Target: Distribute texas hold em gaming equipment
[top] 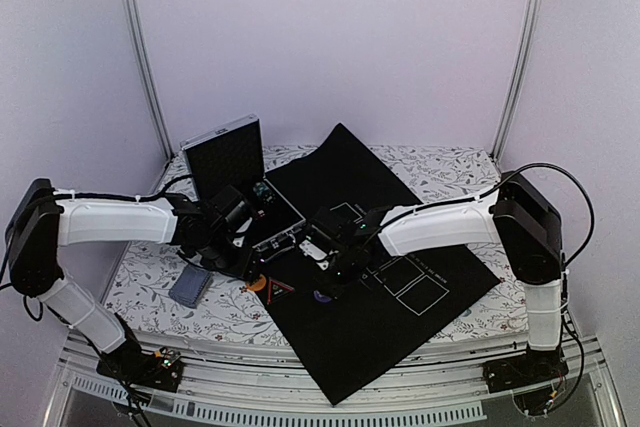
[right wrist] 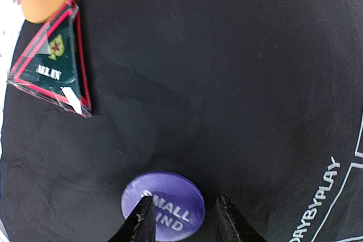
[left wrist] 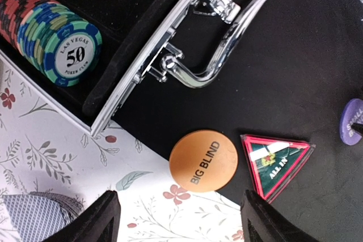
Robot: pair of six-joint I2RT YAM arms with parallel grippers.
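My left gripper stands open above the edge of the black mat, just short of the orange BIG BLIND button (left wrist: 203, 160) and the triangular ALL IN marker (left wrist: 276, 162). My right gripper is down at the purple SMALL BLIND button (right wrist: 163, 194), its fingers closed on it. The open case (left wrist: 136, 66) holds rows of chips (left wrist: 76, 58), including blue 50s. A grey-blue card stack (top: 190, 285) lies left of the mat, partly seen at the left wrist view's lower left.
The black mat (top: 340, 357) has printed card boxes at its right. The case's raised lid (top: 220, 152) stands at the back left, and its metal handle (left wrist: 198, 77) juts over the mat. The front part of the mat is clear.
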